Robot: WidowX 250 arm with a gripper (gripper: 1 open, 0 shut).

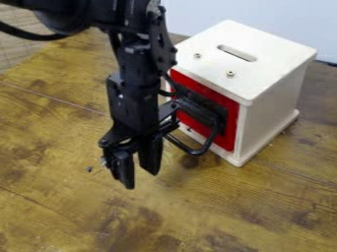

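Observation:
My black gripper [137, 161] hangs pointing down over the wooden table, left of and in front of a white box [257, 74]. Its two fingers stand apart with nothing seen between them. The box has a slot and small screws on top and a red front panel [227, 138] with black fittings, partly hidden behind my arm and cable.
The wooden table [79, 207] is clear to the left and in the foreground. A white wall stands behind the box, and a tiled area shows at the top left.

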